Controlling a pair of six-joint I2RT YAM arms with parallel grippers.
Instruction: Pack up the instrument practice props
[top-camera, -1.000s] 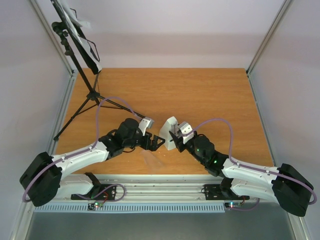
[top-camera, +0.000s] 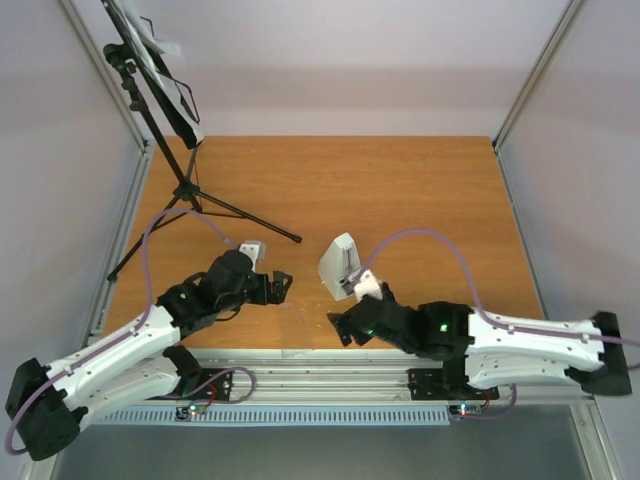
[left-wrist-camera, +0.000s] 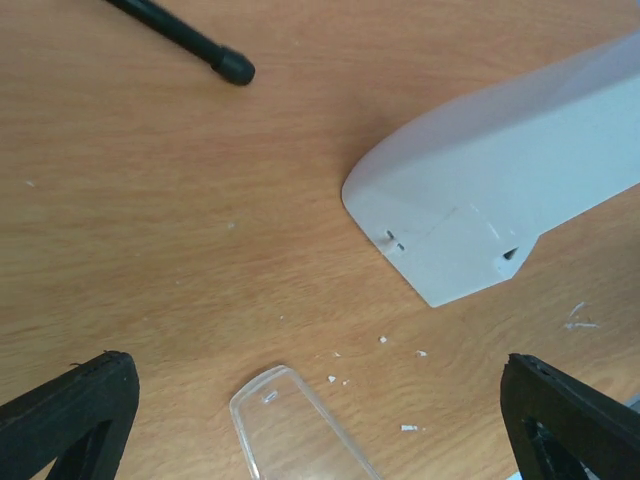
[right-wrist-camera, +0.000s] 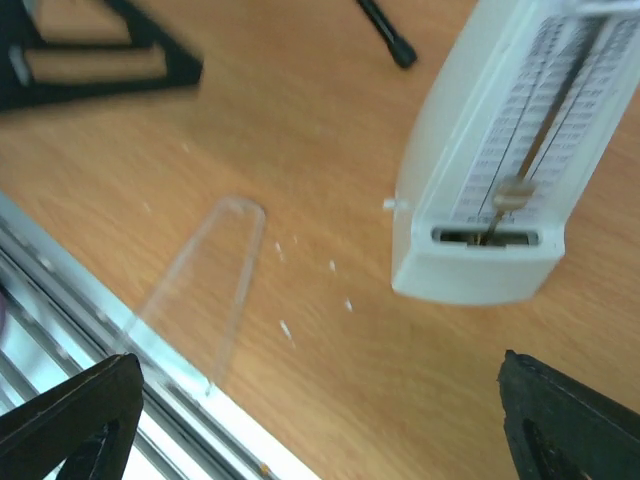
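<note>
The white metronome (top-camera: 338, 262) stands mid-table near the front. Its scale and pendulum face (right-wrist-camera: 500, 190) show in the right wrist view, its plain white side in the left. A clear plastic cover (right-wrist-camera: 243, 285) lies flat by the table's front edge, faint from above. My left gripper (top-camera: 273, 288) is open to the left of the metronome, nothing between its fingers. Closer to the front edge, just below the metronome, my right gripper (top-camera: 350, 327) is open and empty, its wrist view blurred. A black music stand (top-camera: 186, 190) with white sheets fills the back left.
One leg tip (left-wrist-camera: 232, 66) of the stand reaches toward the metronome. Small white flecks (left-wrist-camera: 408, 428) lie around the clear cover. The back and right of the table (top-camera: 430, 190) are otherwise bare. A metal rail (top-camera: 300, 360) runs along the front.
My left gripper has drawn left, away from the metronome. My right gripper has moved down and left from the metronome's side toward the front edge. The metronome appears in the same place.
</note>
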